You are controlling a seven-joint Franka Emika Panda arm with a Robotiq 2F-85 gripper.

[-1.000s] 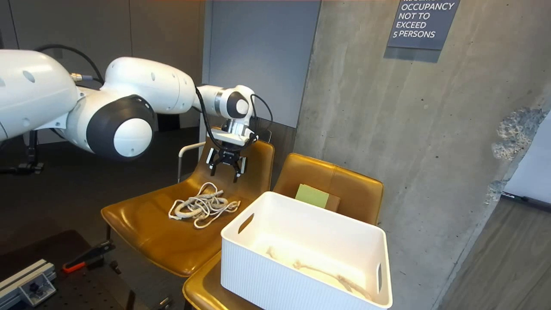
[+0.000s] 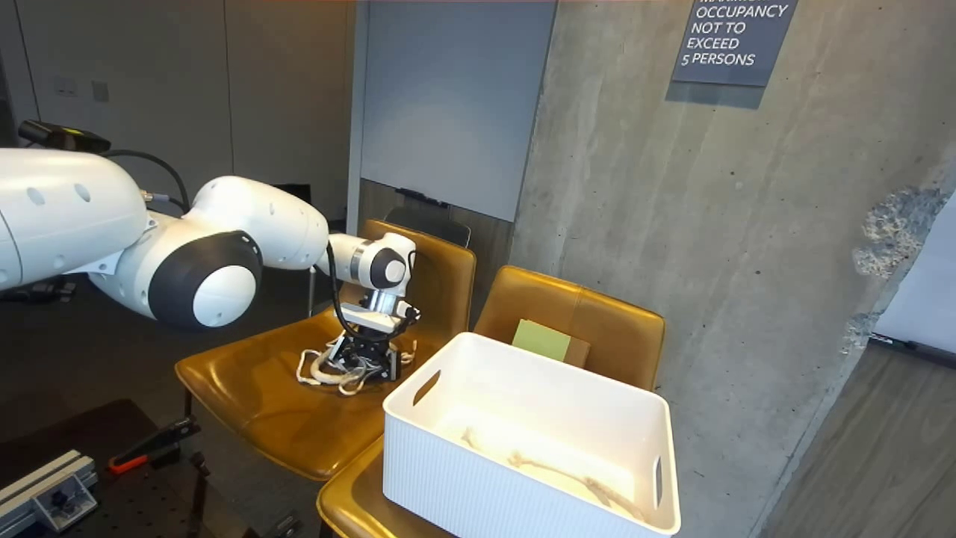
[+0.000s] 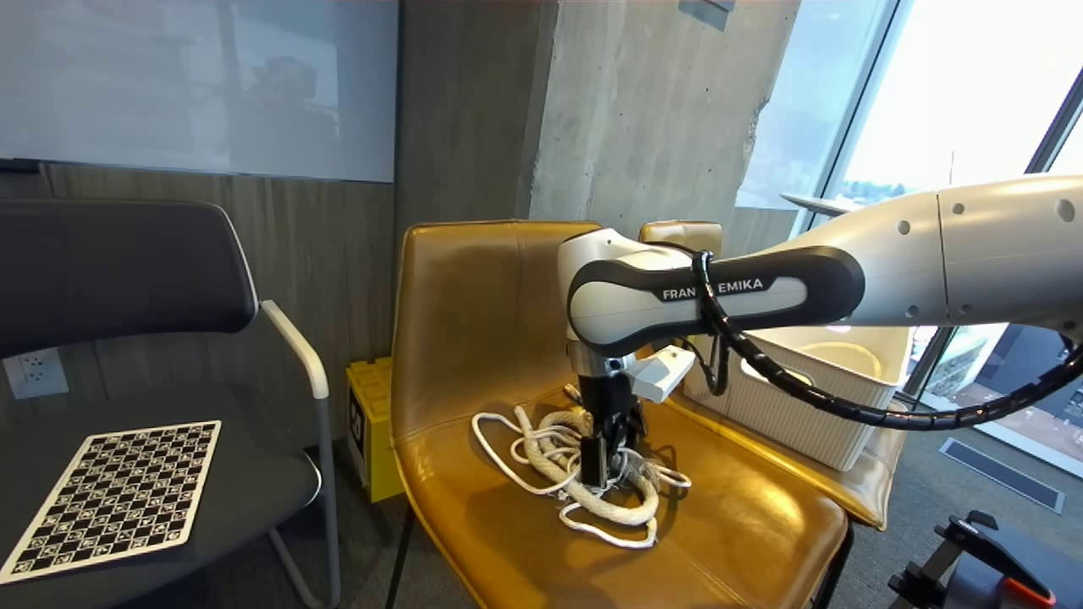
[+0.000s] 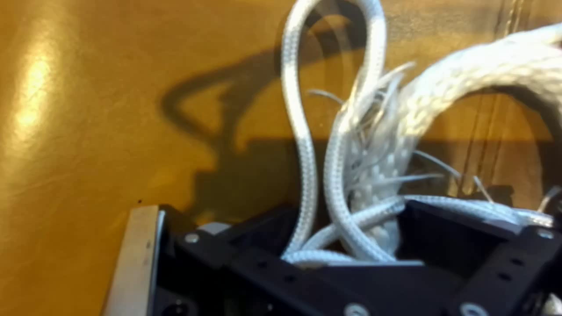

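A bundle of white rope (image 3: 614,512), mixing a thick braid with thinner cords, lies on the tan leather chair (image 2: 260,394). My gripper (image 3: 611,452) points down into this bundle, low over the seat. In the wrist view, the dark fingers (image 4: 442,229) of the gripper stand apart. Thin cord loops and part of the thick rope (image 4: 479,66) lie between and across them. The fingertips are partly hidden, so how firmly they touch the rope cannot be seen.
A white bin (image 2: 529,484) stands on the neighbouring chair, with pale rope-like pieces (image 2: 596,484) inside. Behind it a green pad (image 2: 540,340) leans on the backrest. In the second exterior view, a dark chair (image 3: 249,457) holds a checkered board (image 3: 117,497). The tan seat's front is clear.
The arm has come down and slightly left in the first exterior view. My gripper, earlier open above the chair, is now in among the rope. The bin has not moved.
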